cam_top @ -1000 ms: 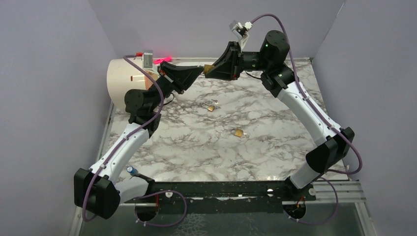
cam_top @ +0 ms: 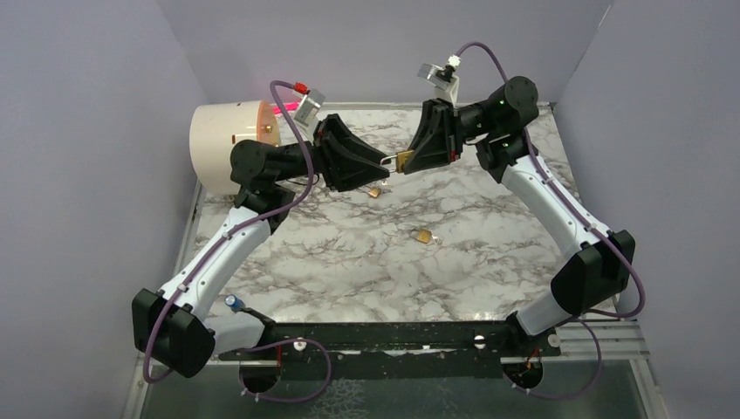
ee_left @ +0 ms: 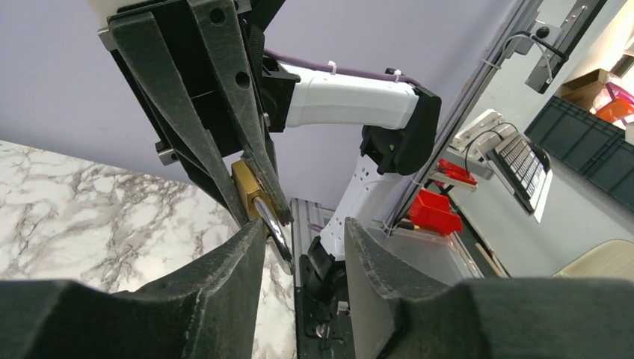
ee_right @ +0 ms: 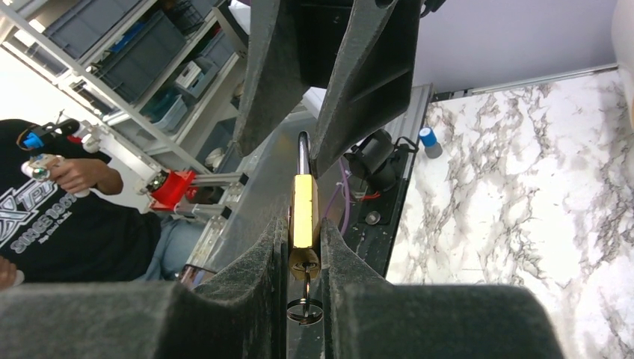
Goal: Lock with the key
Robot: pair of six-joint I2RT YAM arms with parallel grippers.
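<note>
A brass padlock (ee_right: 303, 213) is pinched by its body in my right gripper. Its steel shackle (ee_left: 274, 229) points toward my left gripper, which stands open with the shackle between its parted fingers, apart from the right one. Below the padlock body a metal ring (ee_right: 305, 308) hangs in the right wrist view; whether a key is in the keyhole cannot be made out. From above, both grippers face each other tip to tip over the table, with the brass body (cam_top: 403, 162) at the right fingertips.
Two more brass padlocks lie on the marble table, one behind (cam_top: 373, 192) and one nearer the middle (cam_top: 424, 236), with small metal pieces beside them. A large cream cylinder (cam_top: 229, 144) stands at the back left. At the table's front left stands a small blue object.
Both arms have moved to the right and toward the table's front, with the padlock in the right gripper.
</note>
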